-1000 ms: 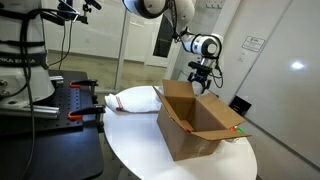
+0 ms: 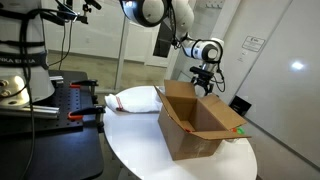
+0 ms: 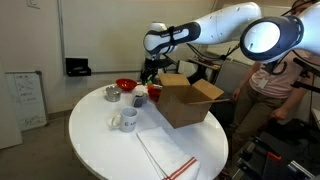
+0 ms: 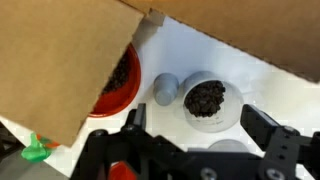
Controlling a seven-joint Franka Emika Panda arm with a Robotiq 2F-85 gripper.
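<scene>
My gripper is open, its two black fingers wide apart with nothing between them. Just beyond the fingertips in the wrist view lies a white round container (image 4: 213, 121) holding dark beans or grains. A small grey cylinder (image 4: 167, 88) sits to its left. Seen from exterior view 1, the gripper (image 2: 208, 80) is behind the open cardboard box (image 2: 190, 145). Exterior view 2 has it above the table's far side, beside the same box (image 3: 183, 121); the box partly hides what is beneath it.
A red bowl (image 4: 118, 92) with dark contents is partly under a box flap (image 4: 62, 62). Exterior view 2 has a white mug (image 3: 127, 121), a metal pot (image 3: 112, 95) and a white towel (image 3: 167, 152). Open table lies at the front left.
My gripper has come down a little behind the box in exterior view 1. The box and towel have stayed put.
</scene>
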